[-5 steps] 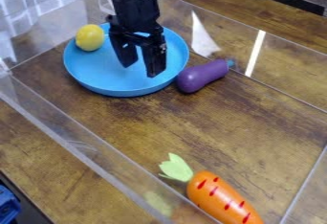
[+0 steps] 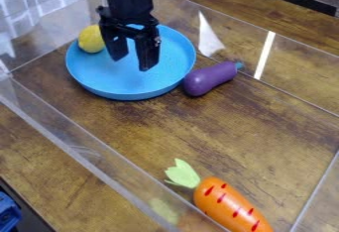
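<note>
My black gripper (image 2: 133,46) hangs over the back half of a blue bowl (image 2: 130,83), its two fingers apart with nothing seen between them. A yellow round object (image 2: 90,38) sits at the bowl's left back, just left of the gripper. A purple eggplant (image 2: 209,78) lies outside the bowl to its right. A toy carrot (image 2: 220,201) with a pale green top lies at the front right of the wooden table.
A white triangular piece (image 2: 211,34) stands behind the eggplant, near a white strip (image 2: 263,56) on the table. A blue object (image 2: 8,216) shows at the bottom left corner. The middle of the table (image 2: 133,152) is clear.
My gripper has moved to the left over the bowl, closer to the yellow object. The other objects have stayed where they were.
</note>
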